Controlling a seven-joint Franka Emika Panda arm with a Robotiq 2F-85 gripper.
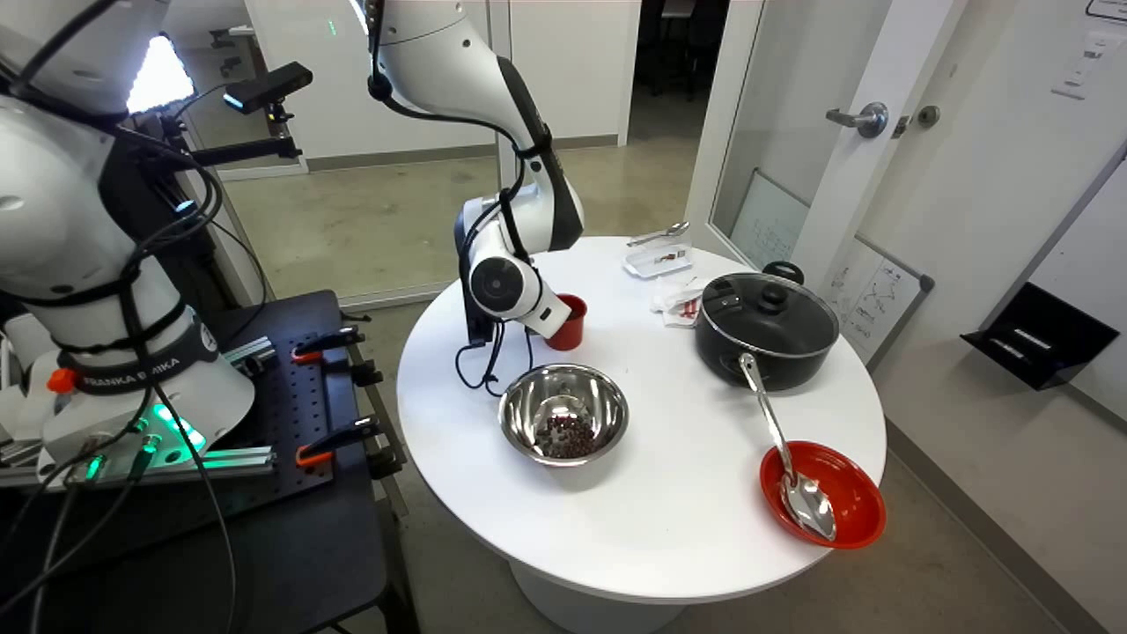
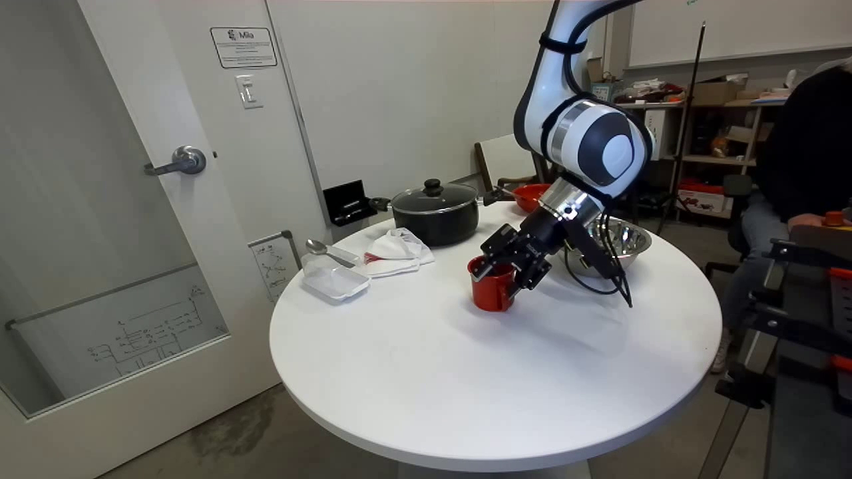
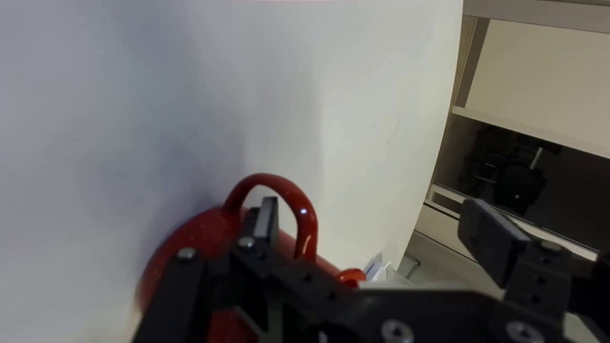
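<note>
A red mug (image 1: 571, 327) stands upright on the white table, partly covered by the arm in exterior view 1. My gripper (image 2: 498, 281) reaches down at a slant to this mug, its fingers apart. In the wrist view, the open gripper has one finger (image 3: 267, 220) overlapping the loop of the mug's handle (image 3: 307, 223); whether it passes through the loop I cannot tell. The other finger (image 3: 494, 240) is well away to the right, clear of the handle. Much of the mug's body is hidden behind the gripper's linkage.
A steel bowl (image 1: 607, 407) with small dark pieces in it sits near the mug. Farther off are a lidded black pot (image 1: 766, 322), a red bowl (image 1: 868, 507) holding a large spoon, a white cloth (image 2: 399, 247) and a clear tray (image 2: 339, 283). Loose cables hang beside the gripper.
</note>
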